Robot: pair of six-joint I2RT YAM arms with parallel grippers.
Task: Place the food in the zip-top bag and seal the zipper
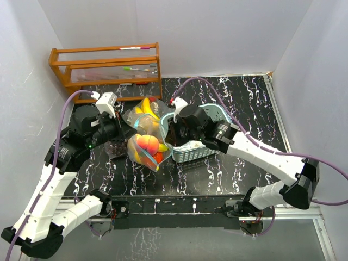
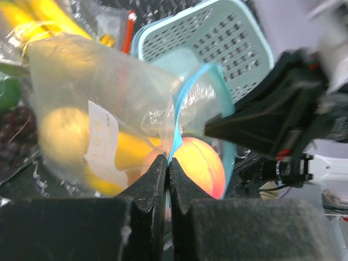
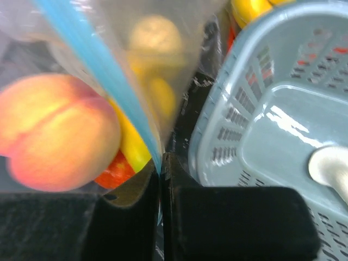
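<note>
A clear zip bag (image 1: 142, 152) with a blue zipper holds fruit: a peach (image 3: 60, 133), yellow fruit (image 3: 133, 136) and something red (image 3: 114, 173). My left gripper is shut on the bag's blue zipper edge at the bag's left side. My right gripper is shut on the same zipper strip, at the side by the basket. In the left wrist view the bag's top stands raised between the two grippers, its film partly hiding the fruit.
A light blue basket (image 1: 190, 155) with pale items stands right of the bag. More bagged food, including bananas (image 1: 147, 107), lies behind. A wooden rack (image 1: 103, 62) stands at the back left. Bare counter (image 1: 206, 179) shows at the front.
</note>
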